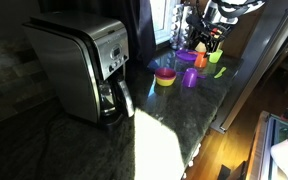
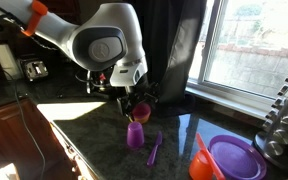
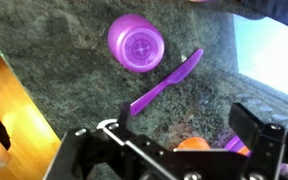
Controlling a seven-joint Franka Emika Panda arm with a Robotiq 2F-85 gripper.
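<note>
My gripper is open, its dark fingers reaching in from the bottom of the wrist view. Beyond them a purple knife (image 3: 167,83) lies flat on the dark counter, beside an upside-down purple cup (image 3: 136,43). Part of an orange cup (image 3: 192,144) shows low between the fingers, with a purple plate edge (image 3: 235,144) to its right. Exterior view 1 has the gripper (image 1: 206,42) at the far end, over the orange cup (image 1: 201,60). Nearer stand the purple cup (image 1: 190,77) and stacked bowls (image 1: 165,76). Exterior view 2 shows the arm behind the purple cup (image 2: 135,135).
A large coffee maker (image 1: 89,65) stands at the counter's near end. A green cup (image 1: 215,57) and green cutlery (image 1: 220,72) lie at the far right. A spice rack (image 2: 282,115) borders the plate by the window. The middle counter is clear.
</note>
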